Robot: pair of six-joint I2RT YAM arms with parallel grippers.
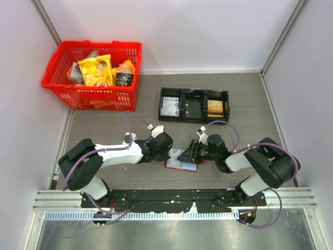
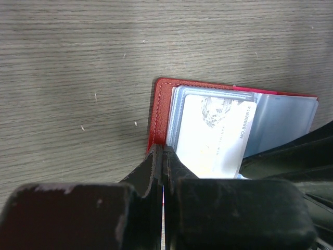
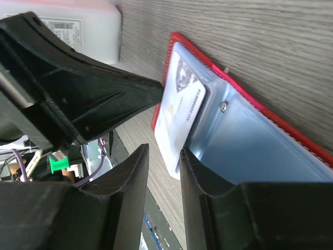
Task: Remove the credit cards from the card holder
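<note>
A red card holder (image 1: 182, 167) with clear sleeves lies open on the table between the grippers. A white card (image 2: 208, 130) sits in its clear pocket. My left gripper is shut at the holder's left edge, beside the card, with nothing visible between its fingers; in the right wrist view its black body reaches to the card (image 3: 179, 109). My right gripper is over the holder, its fingertips part open at the card's edge. Whether anything is between them is unclear.
A black three-compartment tray (image 1: 193, 89) with cards stands behind the holder. A red basket (image 1: 104, 96) of snack bags is at the back left. The table between basket, tray and arms is mostly clear.
</note>
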